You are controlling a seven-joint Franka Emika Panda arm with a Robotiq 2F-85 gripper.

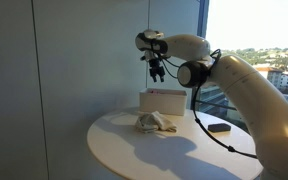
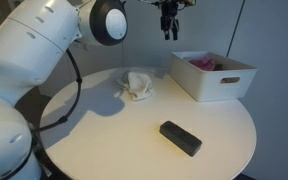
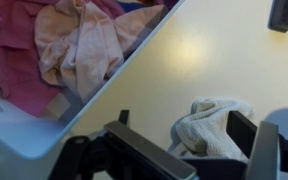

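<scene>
My gripper hangs in the air above the far part of the table, fingers pointing down and apart, with nothing between them. In the wrist view a crumpled off-white cloth lies on the table below the open fingers, partly hidden by the right finger. Exterior view 2 shows the same cloth left of the white bin. Inside the bin are a dark pink cloth and a peach cloth.
A black oblong box rests alone on the round white table, well apart from the cloth and the bin. Much of the near tabletop is bare. A grey wall stands behind the table, and a window lies to the right.
</scene>
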